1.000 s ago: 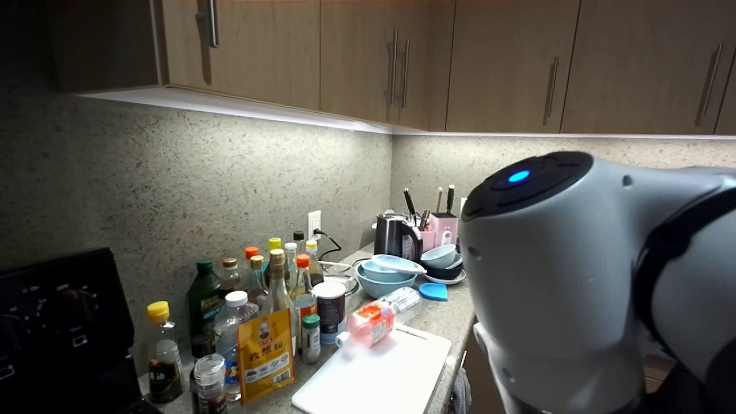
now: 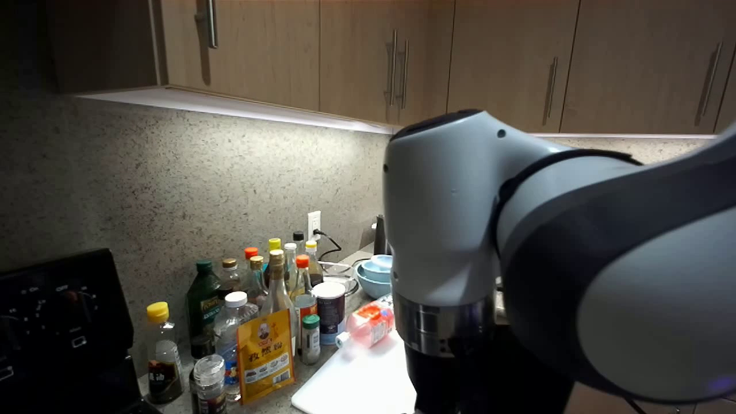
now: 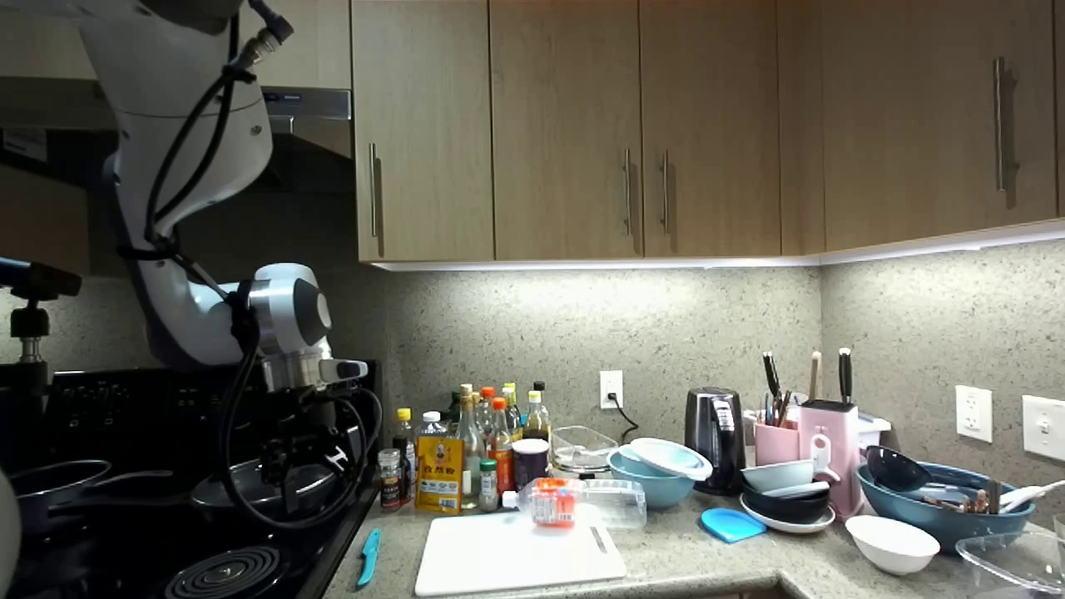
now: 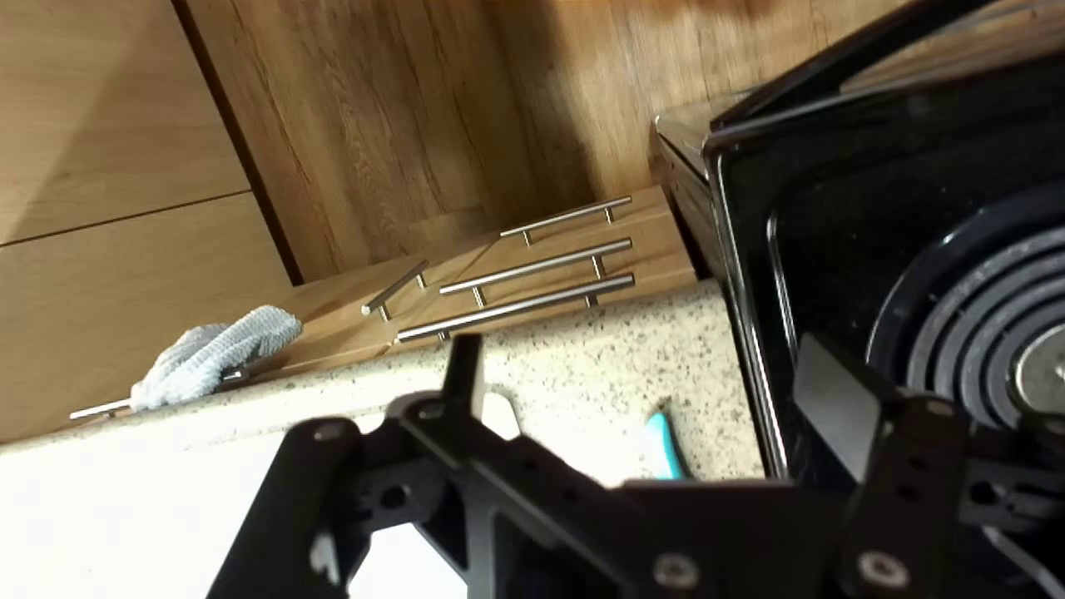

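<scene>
My gripper is open in the wrist view, its two fingers wide apart with nothing held between them. Below that gap show the speckled counter edge and a turquoise knife [image 4: 660, 446]. In exterior view 2 the gripper [image 3: 299, 479] hangs beside the stove, left of the counter. A white cutting board [image 3: 519, 564] lies on the counter, and a clear bottle with a red label [image 3: 553, 502] rests on its side at the board's back edge. In exterior view 1 my arm covers the board's right part, and the fingers are out of sight.
Several sauce bottles [image 3: 469, 439] and a yellow packet [image 3: 439, 474] stand behind the board. Blue bowls [image 3: 654, 479], a black kettle [image 3: 714, 439] and a pink knife block [image 3: 834, 449] stand farther right. Pans [image 3: 265, 489] sit on the stove. The board's front half is bare.
In exterior view 1 my arm has moved left and tilted, now covering the kettle, the knife block and part of the board. The counter objects still visible have not moved.
</scene>
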